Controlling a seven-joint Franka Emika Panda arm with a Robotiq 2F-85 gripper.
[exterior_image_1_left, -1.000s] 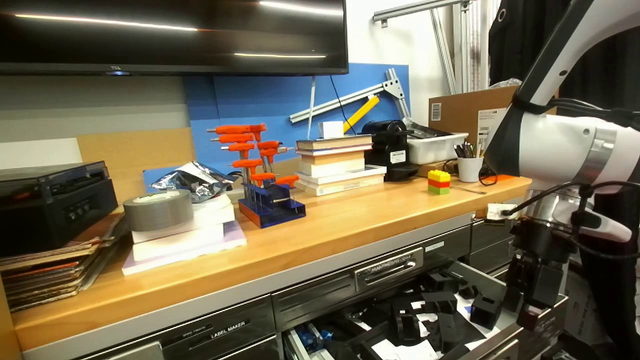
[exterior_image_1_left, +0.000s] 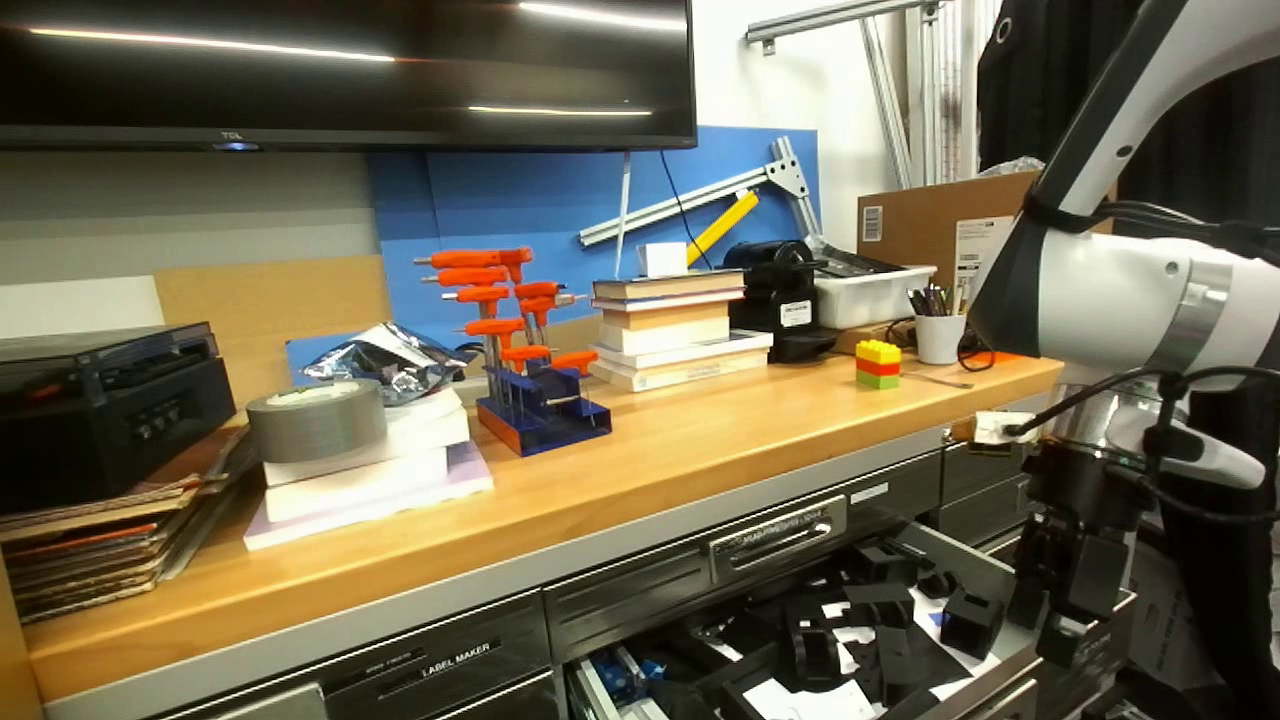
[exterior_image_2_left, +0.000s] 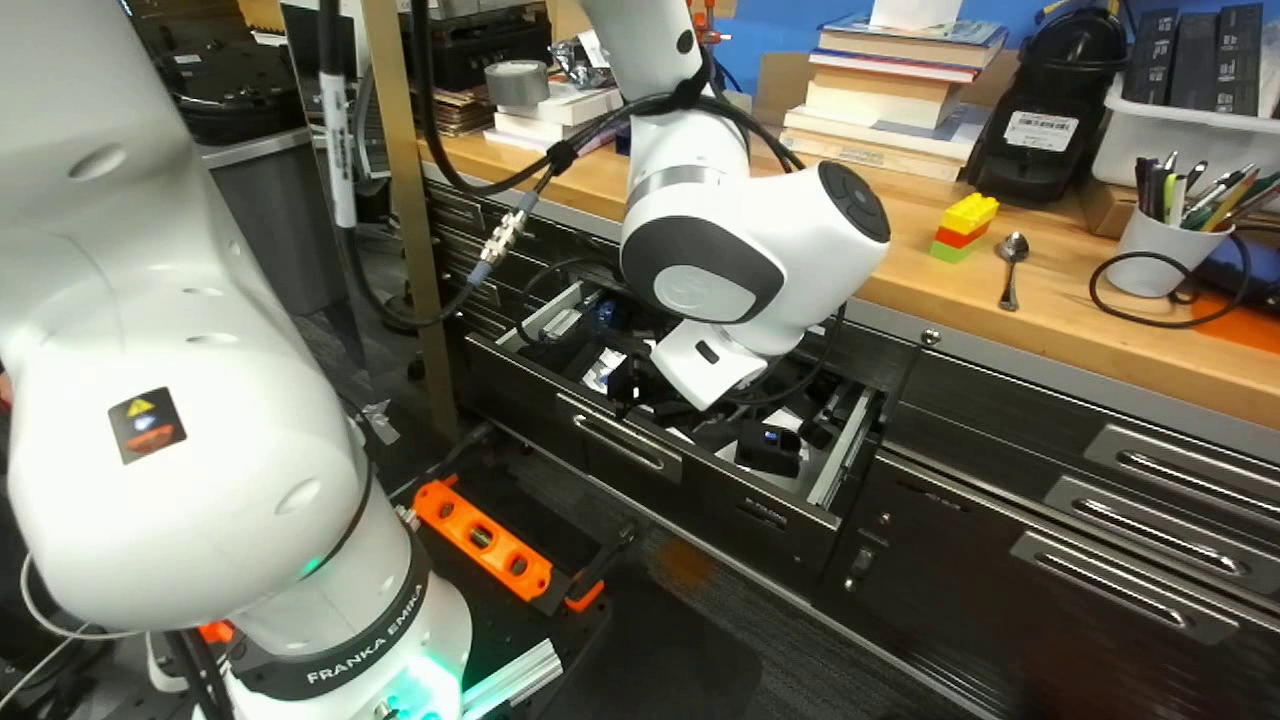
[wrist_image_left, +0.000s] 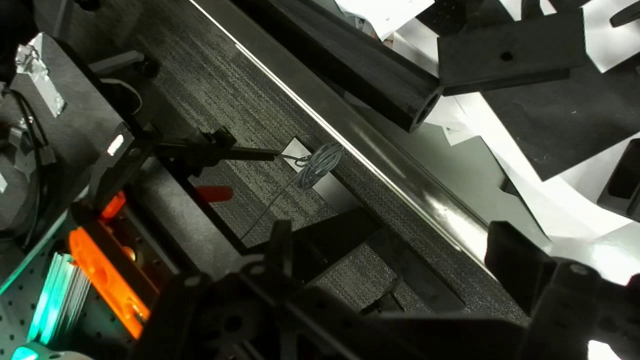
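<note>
My gripper is open, its two dark fingers wide apart with nothing between them. In exterior view 1 the gripper (exterior_image_1_left: 1047, 614) hangs pointing down at the front right of the pulled-out drawer (exterior_image_1_left: 1014, 672). The wrist view has one finger (wrist_image_left: 513, 255) overlapping the drawer's metal front edge (wrist_image_left: 384, 171), and the other (wrist_image_left: 280, 249) over the floor side. Inside the drawer lie several black parts, among them a box-like block (exterior_image_1_left: 972, 622), with white papers beneath. The arm hides part of the drawer in exterior view 2.
The wooden counter (exterior_image_1_left: 708, 450) above carries a brick stack (exterior_image_1_left: 877, 365), a spoon (exterior_image_2_left: 1010, 270), a pen cup (exterior_image_1_left: 939, 338), books (exterior_image_1_left: 672, 330) and a hex-key stand (exterior_image_1_left: 542, 414). An orange level (exterior_image_2_left: 483, 540) lies by the robot's base. Open floor is in front of the drawer.
The gripper has shifted only very slightly in exterior view 1. The drawer and the things on the counter look the same.
</note>
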